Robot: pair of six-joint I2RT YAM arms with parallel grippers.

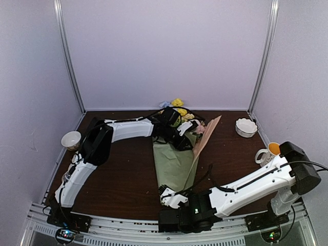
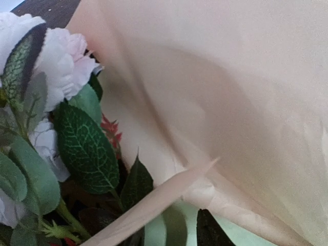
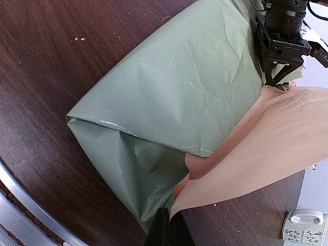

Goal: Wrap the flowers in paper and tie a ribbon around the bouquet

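Flowers (image 1: pixel 177 102) lie at the back of green wrapping paper (image 1: pixel 166 159), with pink paper (image 1: pixel 207 130) raised along its right side. In the left wrist view, white blooms (image 2: pixel 66 61) and leaves sit beside the pink sheet (image 2: pixel 215 92). My left gripper (image 1: pixel 189 136) is over the bouquet's upper part; its fingers are partly hidden by paper, so its opening is unclear. My right gripper is shut on the edge of the pink paper at the bouquet's near end.
A white bowl (image 1: pixel 71 138) is at the left. A fluted white dish (image 1: pixel 246 127) and a mug (image 1: pixel 266 154) stand on the right. Bare table (image 1: pixel 128 179) lies left of the bouquet.
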